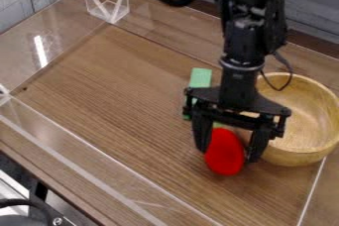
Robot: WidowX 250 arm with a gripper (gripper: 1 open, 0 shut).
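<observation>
My black gripper (236,119) is low at the right of the camera view, open, its fingers around and over a red object (224,157), which looks like a toy vegetable or fruit. A green bar (201,77) lies behind the gripper's left side, partly hidden. A tan bowl (304,108) sits just right of the gripper, partly behind it.
A clear wire or plastic holder (107,4) stands at the back left. The wooden table (93,111) is bare across its left and middle. A raised wooden edge runs along the back right.
</observation>
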